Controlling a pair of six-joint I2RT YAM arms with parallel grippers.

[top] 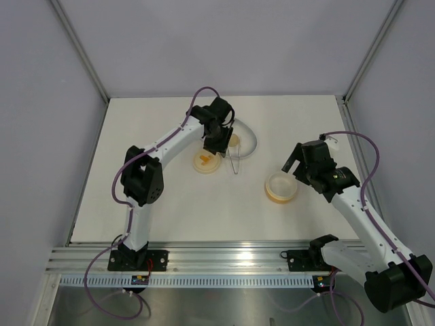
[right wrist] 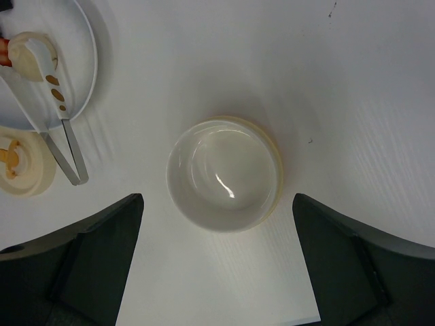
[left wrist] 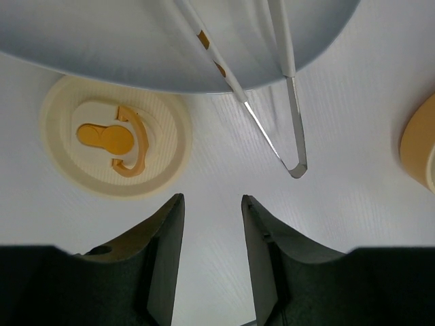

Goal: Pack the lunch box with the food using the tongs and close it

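Observation:
White-handled tongs (left wrist: 296, 122) rest across the rim of the pale plate (top: 246, 145), which also holds a round beige food item (right wrist: 32, 58). My left gripper hovers beside the tongs, part open with empty space between its fingers. Below the plate lies a cream lid (left wrist: 173, 129) with an orange latch. A white bowl (right wrist: 221, 173) with a yellow-orange outer layer sits on the right, under my open right gripper, nothing between its fingers.
The white table (top: 122, 204) is clear at left, front and back right. Metal rails (top: 204, 246) run along the front edge.

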